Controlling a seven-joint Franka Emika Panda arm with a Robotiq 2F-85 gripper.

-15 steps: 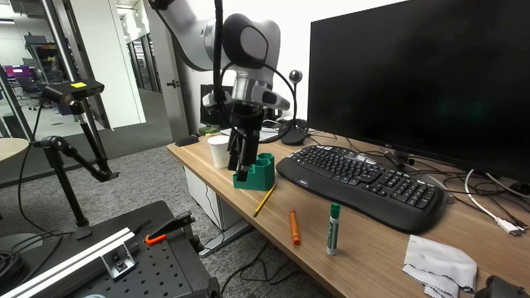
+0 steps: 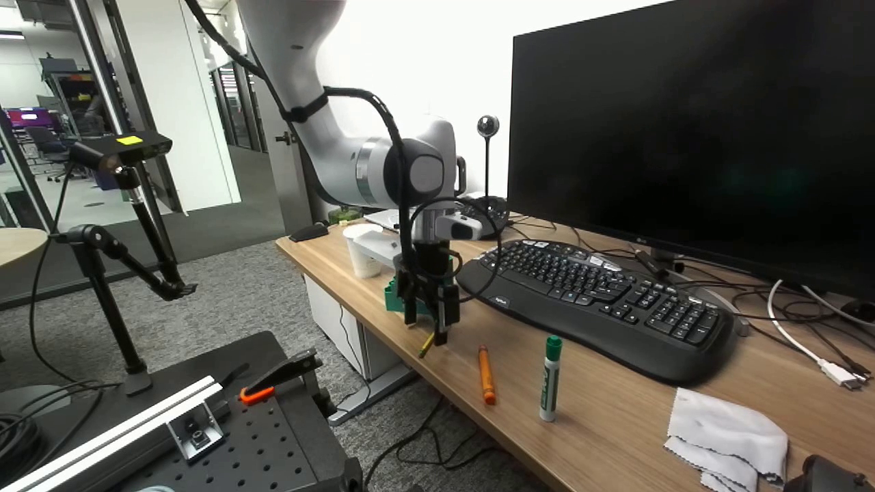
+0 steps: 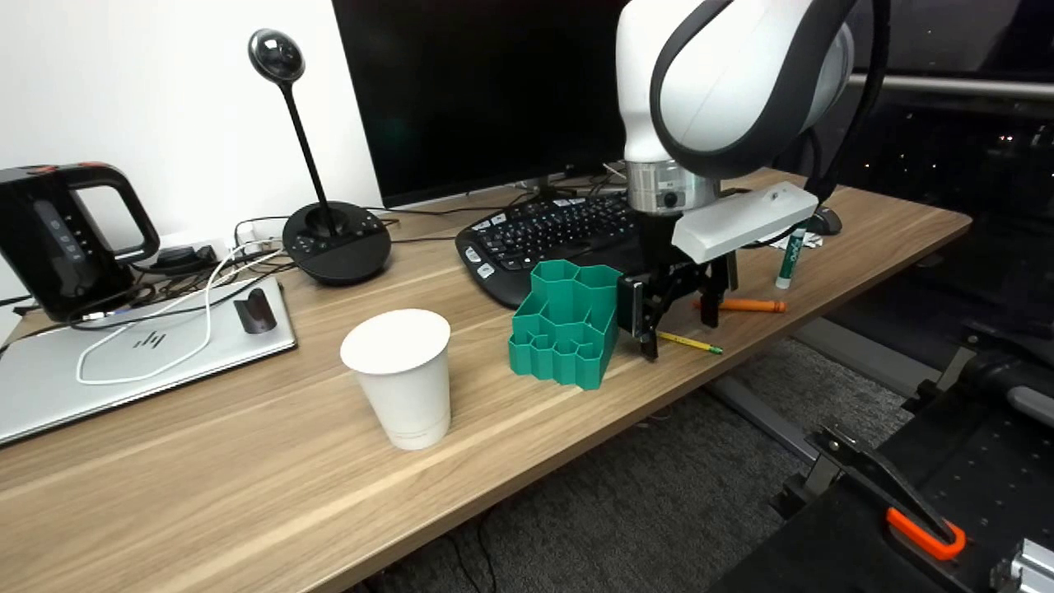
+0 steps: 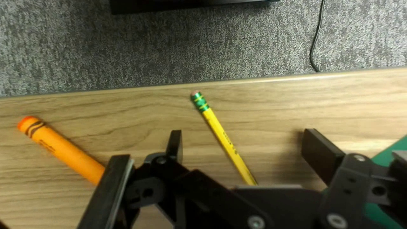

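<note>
A yellow pencil (image 4: 225, 142) with a green ferrule lies on the desk, its eraser end towards the front edge. My gripper stands open low over it; in the wrist view the pencil runs through the gap, touching neither finger. The pencil's far end is hidden behind the gripper. Left of the fingers in that view is an orange crayon-shaped marker (image 4: 65, 149), lying flat. The green honeycomb holder (image 3: 565, 321) stands close beside one finger. Its visible compartments look empty. A green-capped marker (image 2: 550, 381) stands upright further along the desk.
A white cup (image 3: 400, 380) stands beyond the holder. The black keyboard (image 2: 599, 303) and monitor (image 2: 697, 147) occupy the back of the desk. A white cloth (image 2: 726, 439) lies at the near end. The desk's front edge (image 4: 152, 87) is close to the pencil's eraser.
The arm has come down from above the holder towards the desk and shifted over the pencil, with the fingers now around it. The pencil, orange marker and holder have stayed put.
</note>
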